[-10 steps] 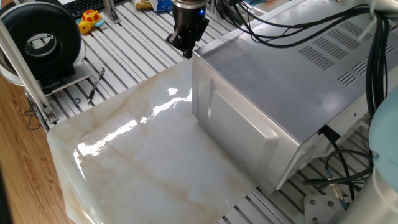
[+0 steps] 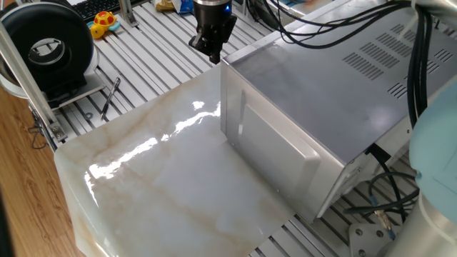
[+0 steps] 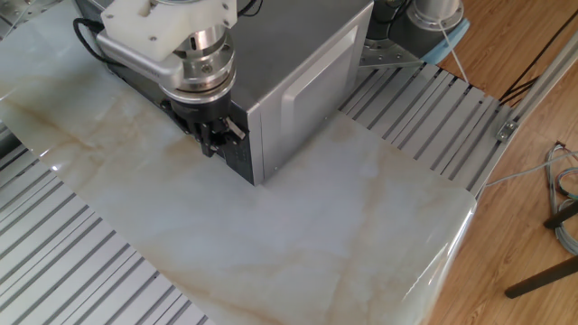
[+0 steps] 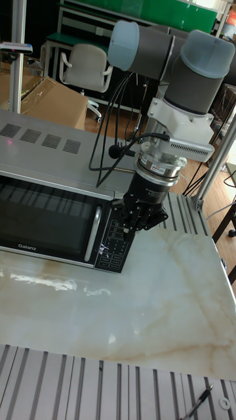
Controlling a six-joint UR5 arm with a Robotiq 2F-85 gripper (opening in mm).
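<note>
A silver microwave [image 2: 307, 86] stands on the marbled sheet, its black-windowed door [image 4: 42, 222] closed in the third view. The door's upright handle [image 4: 93, 233] is left of the button panel [image 4: 110, 245]. My black gripper [image 4: 132, 228] points downward by the panel's right side and covers part of it. From the second view, the gripper [image 3: 217, 144] is at the microwave's front corner; contact with it cannot be made out. The finger gap is too dark and small to judge, and no held object shows.
Glossy marbled sheet [image 2: 178, 185] lies bare in front of and beside the microwave. Black cables [image 2: 335, 39] hang over its top. A black ring-shaped object [image 2: 46, 50], a yellow toy [image 2: 104, 25] and a pen [image 2: 111, 98] lie farther off on the slatted table.
The gripper has shifted slightly, ending a little higher in the first view. The pale blue arm joint and the cables have moved left there. The microwave has stayed put.
</note>
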